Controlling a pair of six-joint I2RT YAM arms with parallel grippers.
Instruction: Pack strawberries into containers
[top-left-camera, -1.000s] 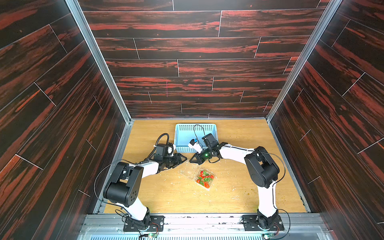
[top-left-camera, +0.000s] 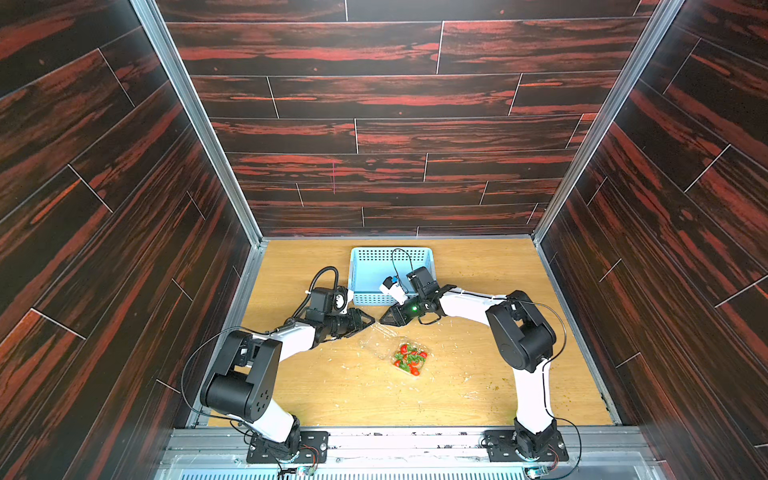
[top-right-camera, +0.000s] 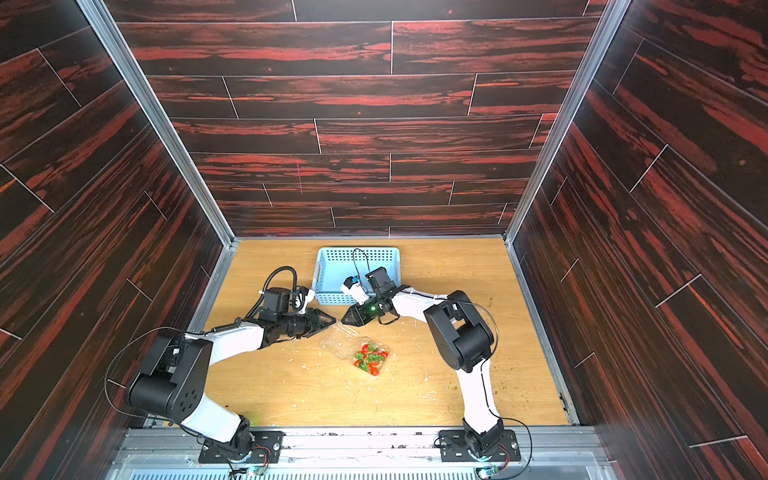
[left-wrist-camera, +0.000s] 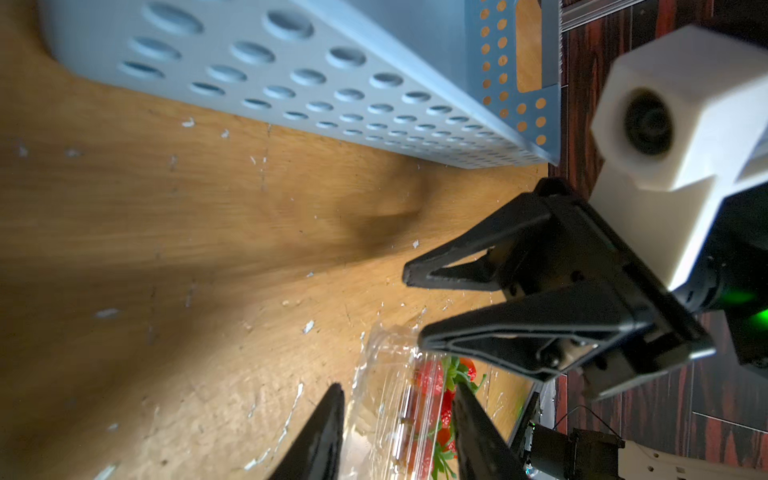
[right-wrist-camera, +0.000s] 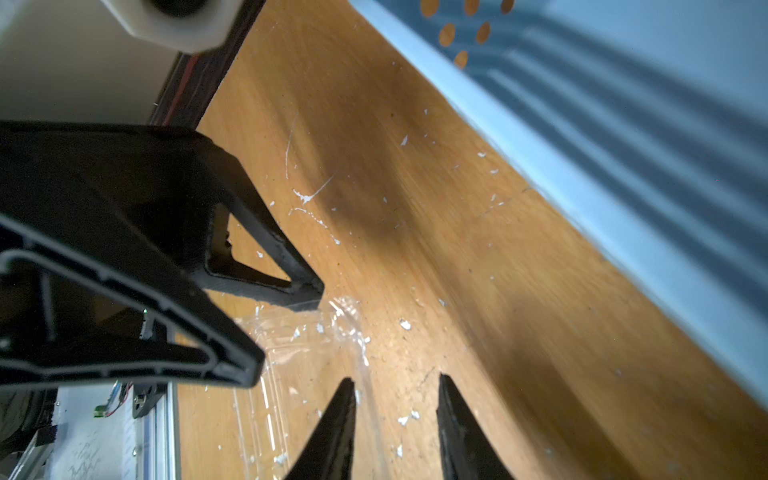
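A clear plastic container (top-left-camera: 411, 369) holding red strawberries (top-left-camera: 404, 349) with green leaves rests on the middle of the table. Its transparent lid (top-left-camera: 374, 345) lies folded open toward the left and is hard to make out. Behind the lid, my left gripper (top-left-camera: 373, 318) and my right gripper (top-left-camera: 383, 321) point at each other with a small gap between them. Both stand part open. In the left wrist view, the clear plastic shows beyond the left fingers (left-wrist-camera: 326, 432); the right wrist view shows it beside the right fingers (right-wrist-camera: 336, 428). I see nothing gripped in either.
A light blue perforated basket (top-left-camera: 392, 299) stands just behind both grippers, with the right hand close to its front rim. Whitish flecks are scattered over the wooden table (top-left-camera: 512, 384). The table's right and front left areas are clear.
The right hand has shifted very slightly to the right. The left arm's elbow has moved a little outward, while its gripper stays nearly in place. The strawberry container sits almost where it was.
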